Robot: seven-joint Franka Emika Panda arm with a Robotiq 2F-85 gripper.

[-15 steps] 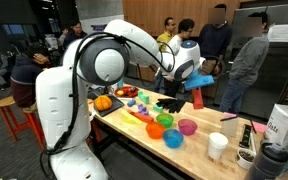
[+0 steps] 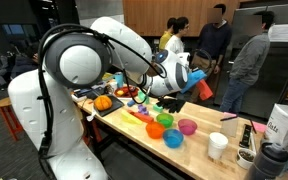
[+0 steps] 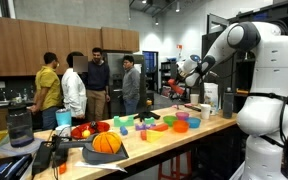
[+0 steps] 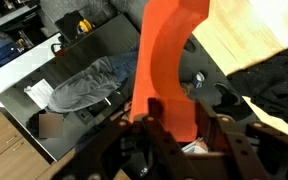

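Note:
My gripper is shut on a long orange-red item (image 4: 169, 50), which runs up from between the fingers in the wrist view. In exterior view 1 the gripper (image 2: 191, 82) hangs above the far side of the table, with the orange-red item (image 2: 204, 91) beside it. Exterior view 2 shows the gripper (image 3: 174, 82) in the air over the table's right part, clear of the bowls. What the held item is cannot be made out.
On the wooden table (image 2: 199, 150) stand a blue bowl (image 2: 173, 138), a green bowl (image 2: 165, 119), a pink bowl (image 2: 188, 127) and a white cup (image 2: 217, 146). An orange ball (image 2: 103, 103) lies at the left. People stand behind the table.
The arm's wrist has turned and come lower in exterior view 1. The orange-red item, still held, has gone from hanging nearly upright to a slant, a little further right.

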